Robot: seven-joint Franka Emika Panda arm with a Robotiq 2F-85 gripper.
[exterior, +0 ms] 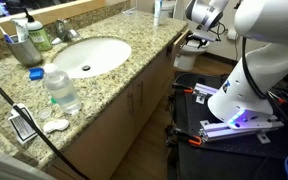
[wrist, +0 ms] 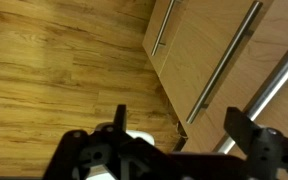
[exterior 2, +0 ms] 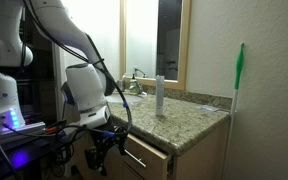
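My gripper hangs open, its two dark fingers wide apart with nothing between them. In the wrist view, wooden cabinet fronts with long metal handles fill the right side, and the wood floor the left. Exterior view 2 places the gripper low, beside the drawer front under the counter. Whether a finger touches it cannot be told. In exterior view 1 the gripper is small, by the counter's far end.
On the granite counter are a sink, a clear bottle and a cup with brushes. A tall white tube stands near the counter edge. A green-handled pole leans at the wall. Open floor lies before the cabinets.
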